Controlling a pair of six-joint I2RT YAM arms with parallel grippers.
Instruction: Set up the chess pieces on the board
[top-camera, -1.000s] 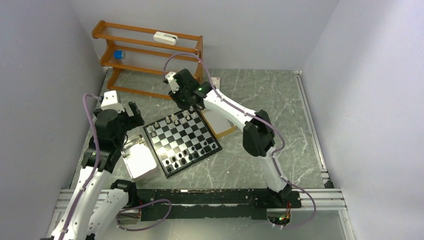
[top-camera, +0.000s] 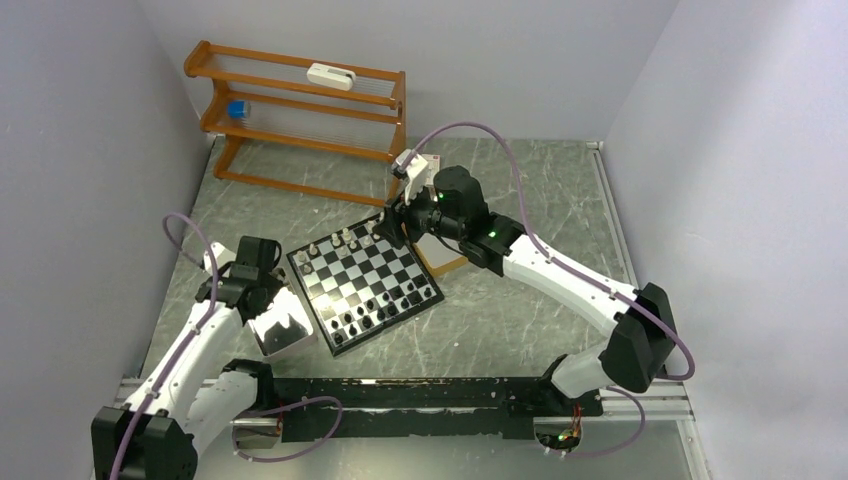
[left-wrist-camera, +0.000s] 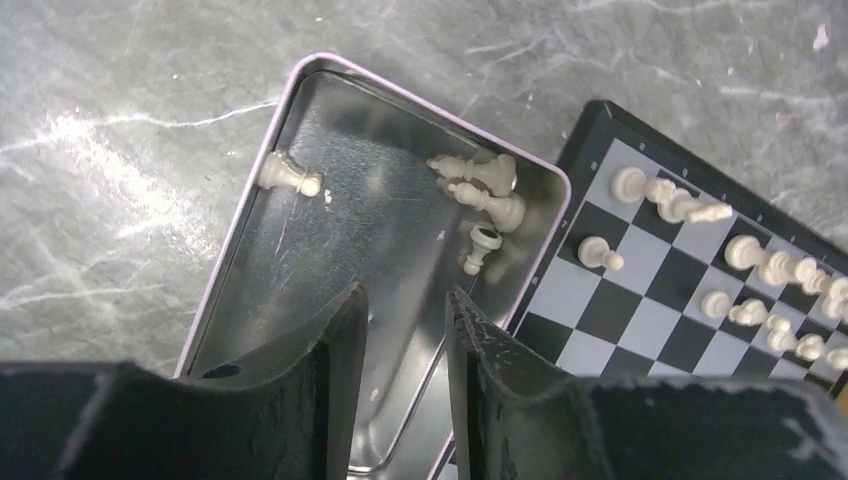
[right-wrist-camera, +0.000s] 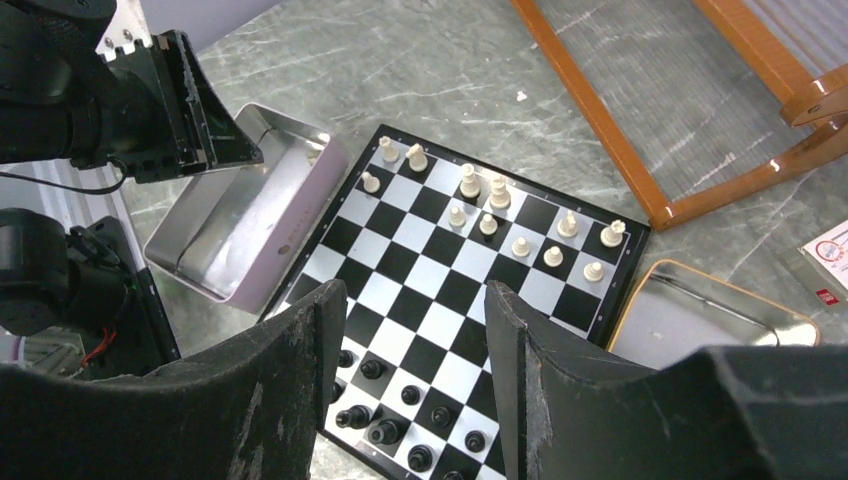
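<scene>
My left gripper hangs open and empty over a pink-rimmed metal tray (left-wrist-camera: 565, 190), where several white pieces (left-wrist-camera: 490, 205) lie on their sides, one (left-wrist-camera: 290, 175) by the left wall. The chessboard (right-wrist-camera: 440, 330) is right of that tray, with white pieces (right-wrist-camera: 470, 182) standing along the far side and black pieces (right-wrist-camera: 388, 432) along the near side. My right gripper stands open and empty above the board's far right area in the top view.
A yellow-rimmed tray (top-camera: 445, 268) sits right of the board. A wooden rack (top-camera: 300, 180) stands at the back, with a small white box (right-wrist-camera: 830, 255) nearby. The marble table at right is clear.
Over the last second my left arm has moved down toward the front over the tray, and my right arm has swung right and toward the front.
</scene>
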